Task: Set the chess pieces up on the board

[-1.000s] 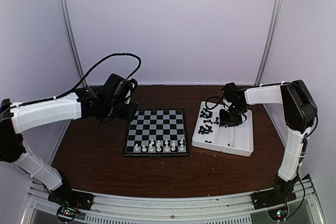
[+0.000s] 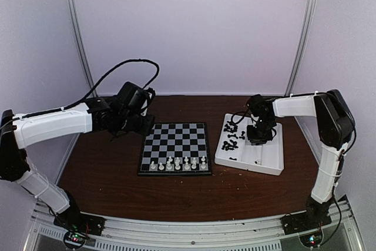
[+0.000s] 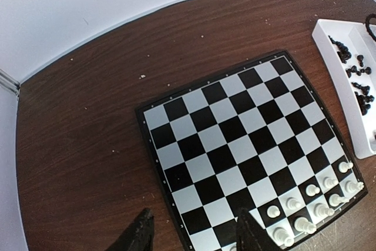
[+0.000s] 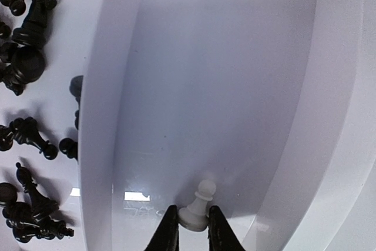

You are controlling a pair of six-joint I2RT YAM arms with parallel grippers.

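Note:
The chessboard (image 2: pixel 174 139) lies flat, with white pieces (image 3: pixel 305 225) standing in two rows along its near edge, several of them pawns (image 3: pixel 312 190). My left gripper hangs by the board's left side, fingers wide apart, nothing between them. Inside the white tray (image 2: pixel 269 166), my right gripper is low over the bare compartment. A white pawn (image 4: pixel 200 204) tilts there, its round base between the two fingertips; whether they grip it is not clear. Another small white piece (image 2: pixel 257 161) lies nearer the tray's front.
Loose black pieces (image 4: pixel 36 204) fill the tray's left compartment, beyond a raised divider (image 4: pixel 108 116) beside my right gripper. The board's middle and far rows are empty. Bare table (image 2: pixel 106 180) surrounds the board.
My right gripper has shifted slightly toward the front of the tray. The left arm and the pieces on the board look practically unchanged.

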